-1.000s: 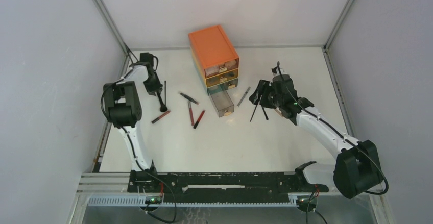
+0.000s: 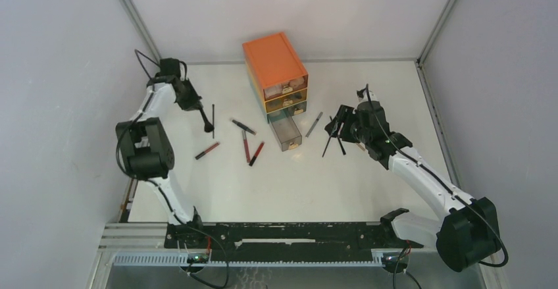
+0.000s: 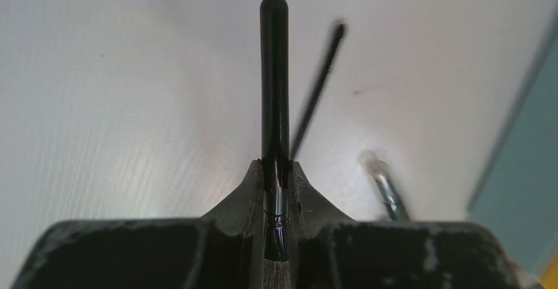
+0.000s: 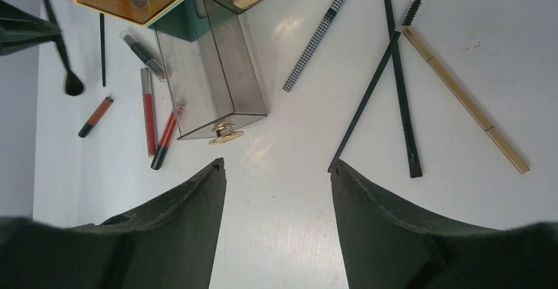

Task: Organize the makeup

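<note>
In my left gripper is a black makeup brush (image 3: 274, 78), gripped by the handle; from above, its dark head (image 2: 208, 127) points toward the front. A thin black pencil (image 2: 213, 121) lies beside it. The orange-topped organizer (image 2: 274, 58) has its bottom drawer (image 4: 210, 65) pulled out. Lip pencils and tubes (image 4: 148, 111) lie left of the drawer. My right gripper stands open above the right-hand tools: a thin spoolie (image 4: 362, 105), a black pen (image 4: 405, 111) and a gold pen (image 4: 464, 98); nothing is between its fingers.
A checkered pen (image 4: 309, 52) lies right of the drawer. The front of the white table (image 2: 296, 190) is clear. Walls border the table at the back and sides.
My left gripper has risen and moved toward the back left, carrying the brush with it. The right arm has shifted slightly to the right.
</note>
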